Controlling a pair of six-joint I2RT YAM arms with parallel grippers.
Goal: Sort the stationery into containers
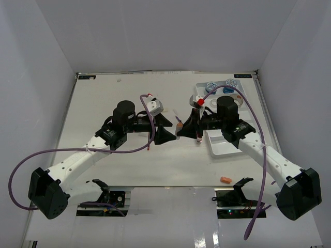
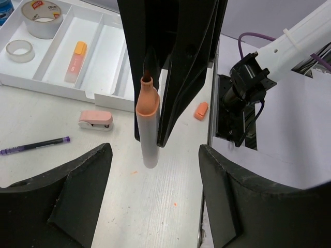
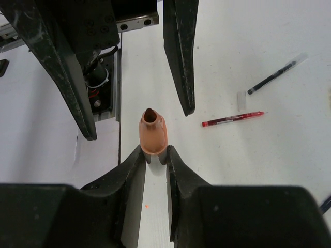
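My right gripper (image 1: 183, 130) is shut on an upright highlighter (image 2: 149, 126) with an orange top and pale body, held above the table's middle. My left gripper stands open just to its left, fingers apart from it. The white divided tray (image 2: 62, 89) holds tape rolls and an orange-capped highlighter (image 2: 76, 61). Loose on the table lie a pink stapler (image 2: 95, 120), a purple pen (image 2: 36, 145), a red pen (image 3: 232, 118), a black pen (image 3: 271, 77) and an orange highlighter cap (image 1: 226, 180).
The tray stands at the right side of the table, with blue rolls in its back part. The left and front middle of the table (image 1: 93, 103) are largely clear.
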